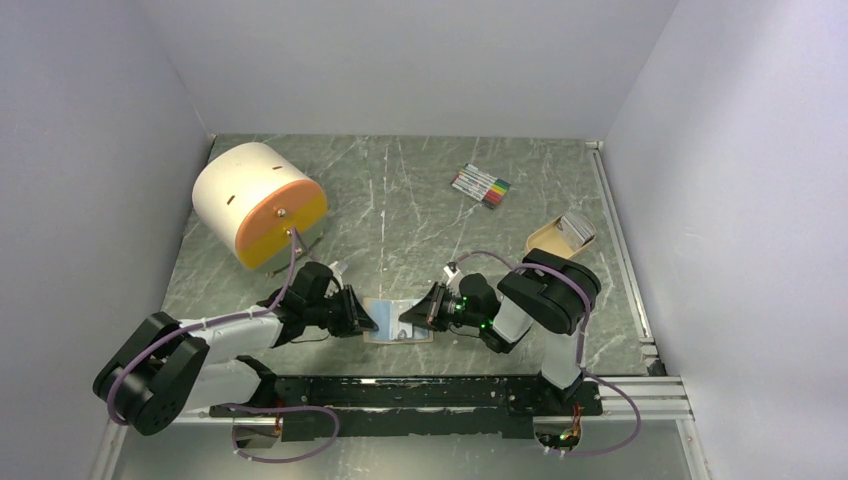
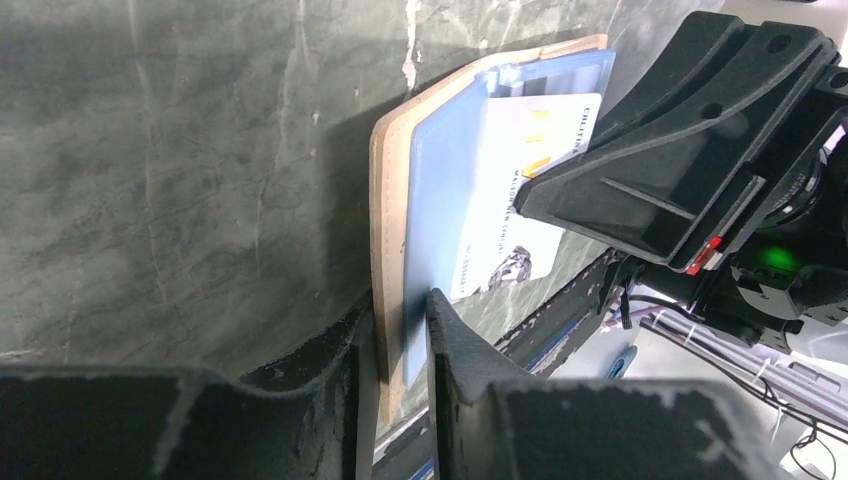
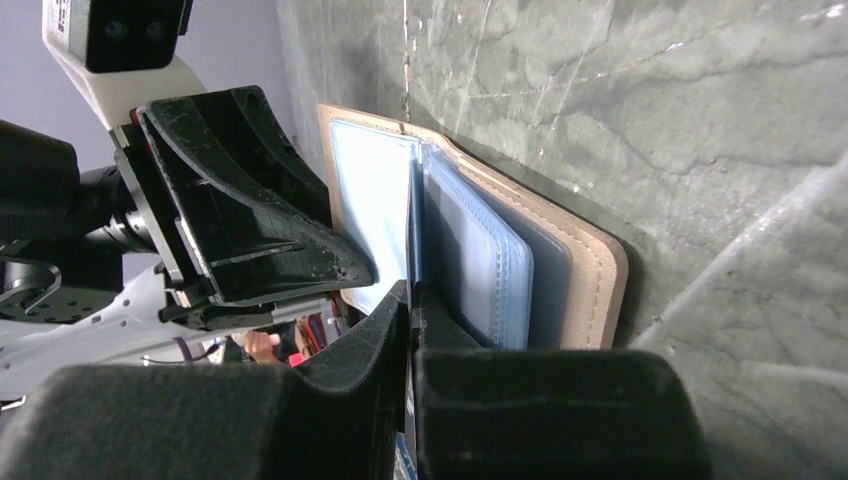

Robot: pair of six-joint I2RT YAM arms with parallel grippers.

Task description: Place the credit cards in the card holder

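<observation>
The open card holder [image 2: 393, 170], tan outside with blue clear sleeves, lies near the table's front edge. My left gripper is open around the holder's left edge, a finger on each side. A white card [image 2: 535, 130] with yellow marks and a portrait stands upright among the sleeves; how deep it sits cannot be told. At its right side is my right gripper [image 1: 430, 322]. In the right wrist view my right gripper's fingers [image 3: 390, 320] stand close on both sides of a thin edge, and whether they press on it is unclear.
A tan box [image 1: 547, 238] of grey cards [image 1: 577, 229] stands at the right. Coloured markers [image 1: 481, 185] lie at the back centre, and a cream and orange drum [image 1: 255, 205] fills the back left. The table's middle is clear.
</observation>
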